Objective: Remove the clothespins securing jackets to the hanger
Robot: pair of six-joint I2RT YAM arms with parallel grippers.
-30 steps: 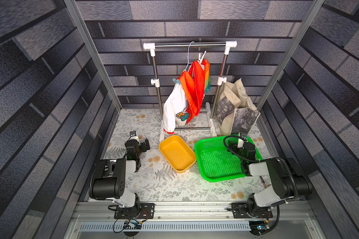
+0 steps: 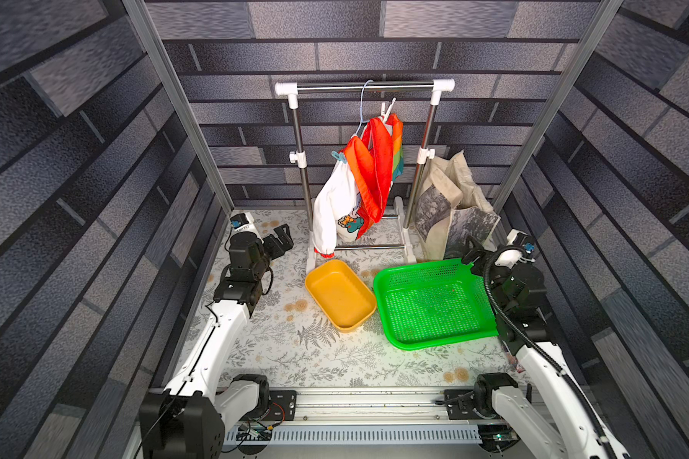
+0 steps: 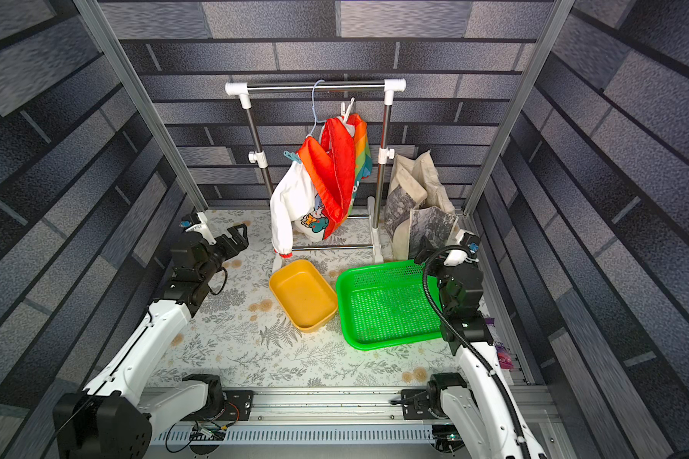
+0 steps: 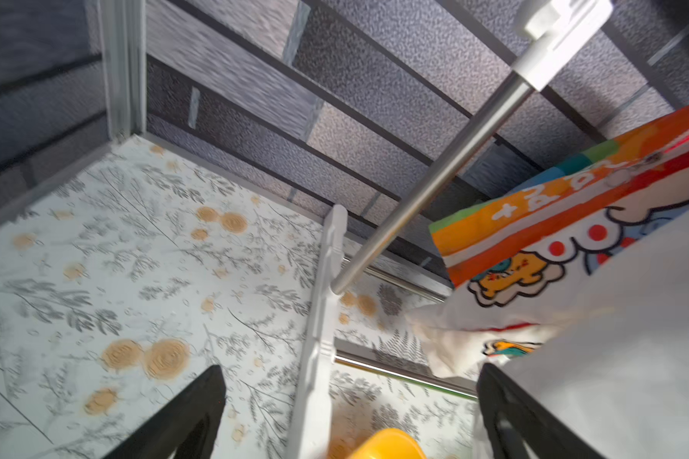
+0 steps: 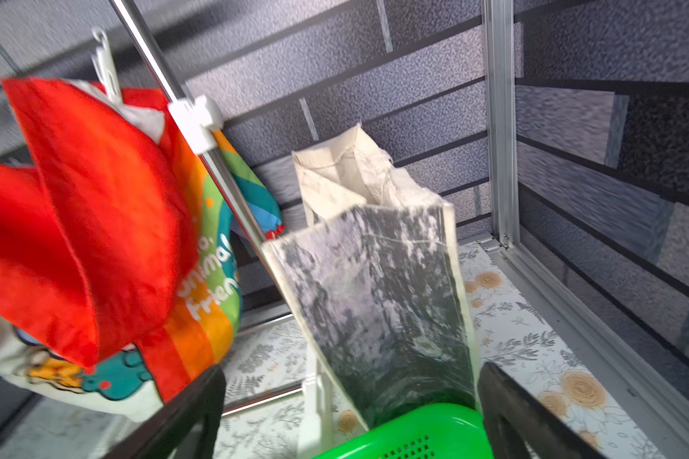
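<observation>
A red, white and rainbow jacket [image 2: 375,168] hangs by a thin hanger [image 2: 362,107] from the rack's top bar. At its left shoulder a blue-grey clothespin [image 3: 291,156] is clipped. A white clothespin [image 2: 388,109] sits at the upper right of the garment, also visible in the right wrist view, as the white clothespin [image 5: 107,67]. My left gripper [image 2: 286,235] is open and empty, left of the jacket's white sleeve [image 2: 333,206] and apart from it. My right gripper stands open over the green basket's right rear corner, nothing between its fingers.
The clothes rack [image 2: 425,141] has metal posts close to both sides of the jacket. A yellow bin [image 2: 311,284] and a green basket [image 2: 390,336] stand in front. A fabric bag [image 2: 467,229] fills the right rear. The table's left side is clear.
Both arms have stretched out and upward, toward the rack. The left gripper is farther back, and the right gripper has shifted right and back. Jacket and clothespins have not moved.
</observation>
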